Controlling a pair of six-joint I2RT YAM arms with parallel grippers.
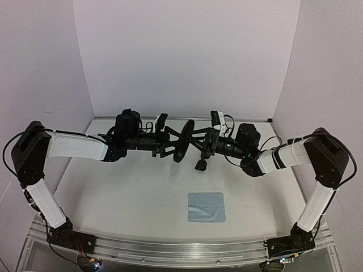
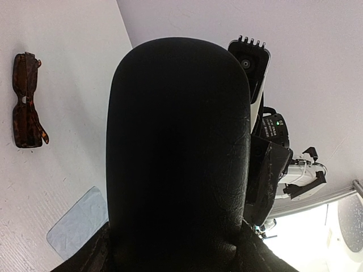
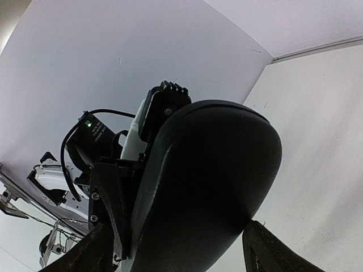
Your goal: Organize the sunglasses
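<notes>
A black sunglasses case [image 1: 184, 140] is up in the air between my two grippers, its long side running up both wrist views. My left gripper [image 1: 176, 144] has its fingers on opposite sides of it and is shut on it. From the other side, my right gripper [image 1: 196, 137] reaches to the case; one of its fingers [image 3: 269, 246] meets the edge, but whether it grips cannot be told. Brown tortoiseshell sunglasses [image 2: 26, 102] lie folded on the table, partly hidden below the right gripper in the top view.
A light blue cloth [image 1: 206, 207] lies flat near the front of the white table [image 1: 130, 198]. Left and right of the cloth the surface is bare. Pale walls [image 1: 187, 56] enclose the back and sides.
</notes>
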